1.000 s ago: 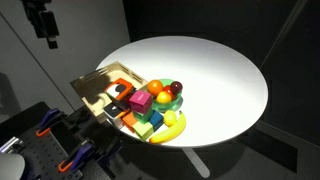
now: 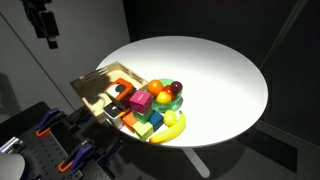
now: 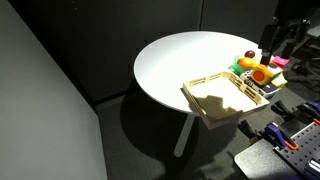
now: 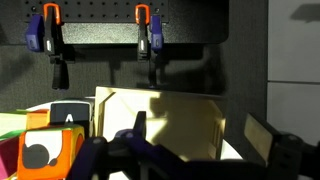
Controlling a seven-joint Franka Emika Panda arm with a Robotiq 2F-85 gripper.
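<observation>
My gripper (image 2: 46, 36) hangs high at the upper left in exterior view 1, well above the table. Its fingers stand apart in the wrist view with nothing between them. Below, a shallow wooden tray (image 3: 215, 103) lies empty near the table edge. Beside it is a cluster of toys: an orange-and-black block (image 2: 119, 90), a magenta cube (image 2: 141, 101), a yellow banana (image 2: 169, 129) and several small coloured blocks. A green bowl (image 2: 177, 103) holds round fruit, among them an orange (image 2: 155, 87) and a dark red one (image 2: 176, 88).
The round white table (image 2: 215, 75) is bare over its far and right parts. Orange-and-blue clamps (image 4: 50, 30) sit on the dark perforated mount at the robot's base. A dark gap separates that base from the table.
</observation>
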